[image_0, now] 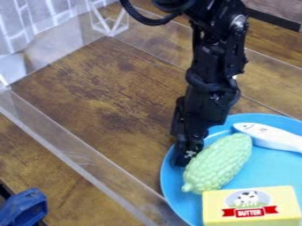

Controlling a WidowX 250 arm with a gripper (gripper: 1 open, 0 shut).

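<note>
My black gripper [189, 141] is lowered at the left rim of a blue plate [278, 163], beside a pale green, knobbly vegetable [217, 161]. Its fingertips are dark and partly overlapping, so what lies between them is hard to see. A white elongated item [274, 138] lies at the back of the plate, and a yellow butter box [250, 208] with a red label is at the front.
Bare wooden surface [101, 84] fills the left and back. A clear strip runs diagonally along the lower left. A blue object [24, 208] sits at the lower left corner, and a white fabric-like item [41, 26] at the top left.
</note>
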